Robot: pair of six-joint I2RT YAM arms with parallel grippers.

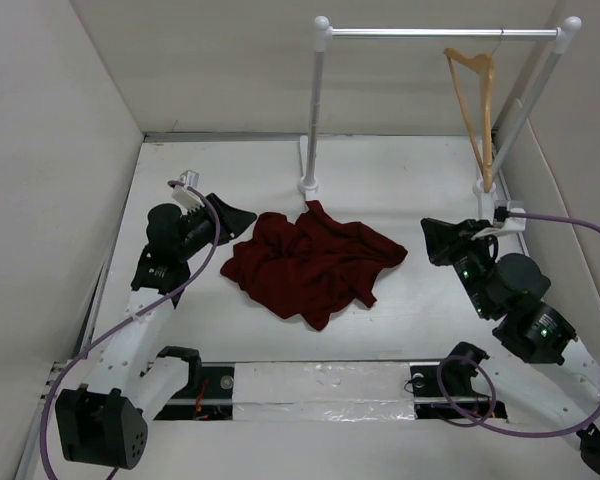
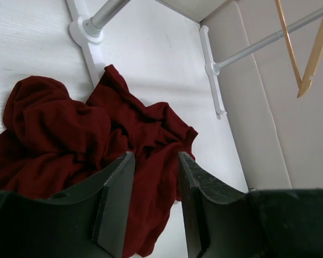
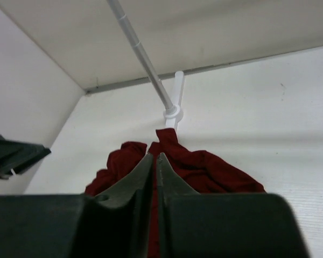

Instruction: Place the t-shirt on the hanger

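Observation:
A dark red t-shirt [image 1: 310, 262] lies crumpled on the white table, between my two grippers. A wooden hanger [image 1: 485, 110] hangs from the rack's bar at the right; its lower part also shows in the left wrist view [image 2: 312, 62]. My left gripper [image 1: 242, 222] is held at the shirt's left; in its wrist view its fingers [image 2: 113, 199] stand apart over the shirt, holding nothing. My right gripper [image 1: 432, 240] is to the right of the shirt, its fingertips [image 3: 162, 166] close together in its wrist view, with no cloth seen held.
The white rack [image 1: 317, 120] stands at the back, its feet on the table and its bar [image 1: 420, 33] overhead. The table [image 1: 400, 170] is otherwise bare behind and around the shirt. Walls border the back and both sides; a foil-like strip [image 1: 320, 390] runs along the front.

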